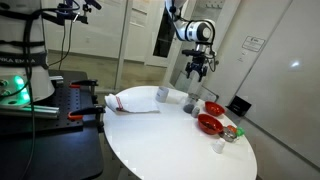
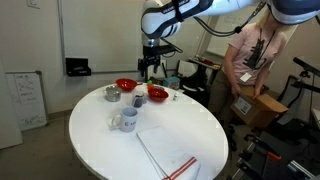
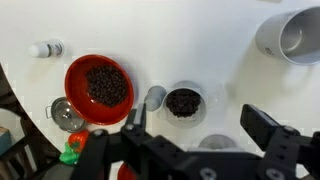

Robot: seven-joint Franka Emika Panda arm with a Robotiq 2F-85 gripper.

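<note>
My gripper is open above the far part of the white table, its fingers apart and empty. Below it in the wrist view, a pale, see-through mug (image 3: 207,98) holds dark beans. Left of that mug stand a small grey cylinder (image 3: 155,97) and a red bowl (image 3: 72,76) with dark beans inside. A light grey mug (image 3: 292,38), seemingly empty, is at the upper right. In exterior view 1, the gripper (image 1: 197,70) hangs well above the tabletop, touching nothing.
A folded white cloth (image 2: 165,148) lies on the table. A metal pot (image 3: 65,113), a small white bottle (image 3: 45,48) and a second red bowl (image 2: 127,84) stand among the dishes. Beside the table, a person holds a cardboard box (image 2: 250,108). In exterior view 1, the table's front is bare.
</note>
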